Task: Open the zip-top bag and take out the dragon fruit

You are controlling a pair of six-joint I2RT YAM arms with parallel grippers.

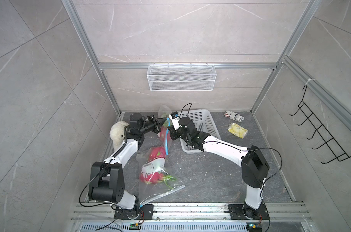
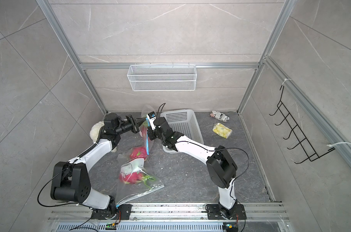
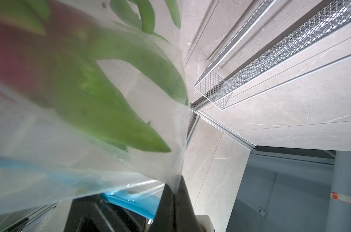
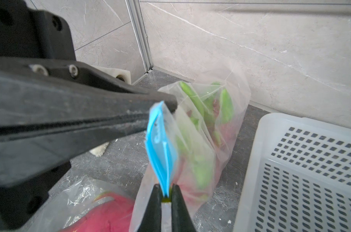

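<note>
The clear zip top bag [image 1: 164, 133] with a blue zip strip stands near the back wall; red dragon fruit with green scales [image 4: 225, 106] shows through its film. My left gripper is shut, and the film [image 3: 171, 170] narrows to a point at its fingertips. In the right wrist view, its fingers [image 4: 144, 102] reach in from the left to the upper end of the blue strip [image 4: 160, 143]. Below, my right gripper is shut on that strip. A second clear bag [image 1: 154, 170] with red fruit lies flat nearer the front.
A white perforated basket [image 1: 206, 119] stands right of the bag, partly under my right arm. A yellow packet [image 1: 237, 130] and a patterned packet [image 1: 234, 116] lie at the back right. A fluffy cream toy [image 1: 116, 133] sits by the left wall. Front right floor is free.
</note>
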